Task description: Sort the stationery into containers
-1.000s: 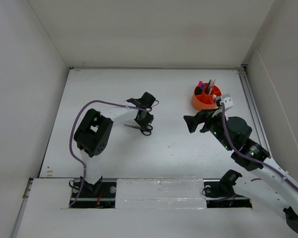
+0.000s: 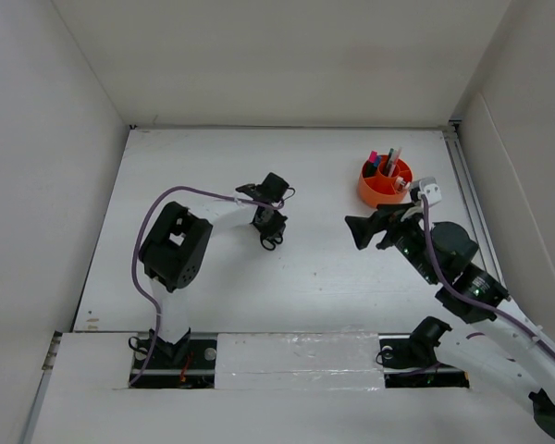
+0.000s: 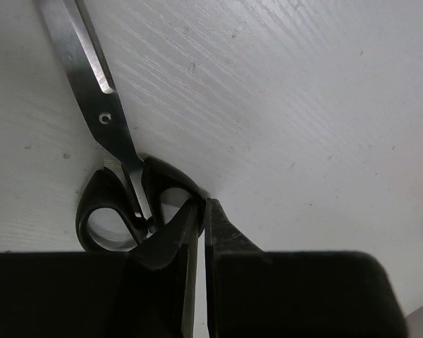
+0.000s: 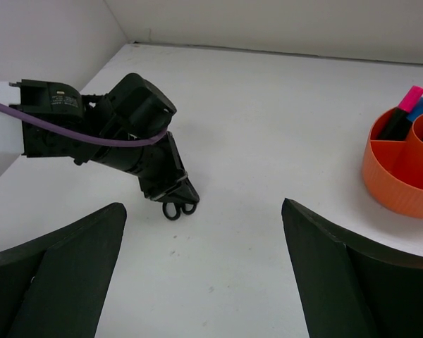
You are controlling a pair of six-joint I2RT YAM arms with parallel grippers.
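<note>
Scissors [image 3: 102, 120] with black handles and metal blades are by the white table surface in the left wrist view, blades toward the upper left. My left gripper is shut on the rim of one handle loop, with one finger through that loop. From above, only the black handles [image 2: 272, 240] show clearly beneath the left gripper [image 2: 279, 218]; the arm covers most of the blades. My right gripper hangs open at the right, its fingers wide apart and nothing between them. An orange divided container [image 2: 372, 194] holding several pens stands at the back right.
In the container, a pink-capped marker [image 4: 411, 98] and a blue-capped one [image 4: 421, 107] lean in a rear compartment. Table between the left gripper and the container is bare. Walls close the back and sides.
The right arm has shifted slightly.
</note>
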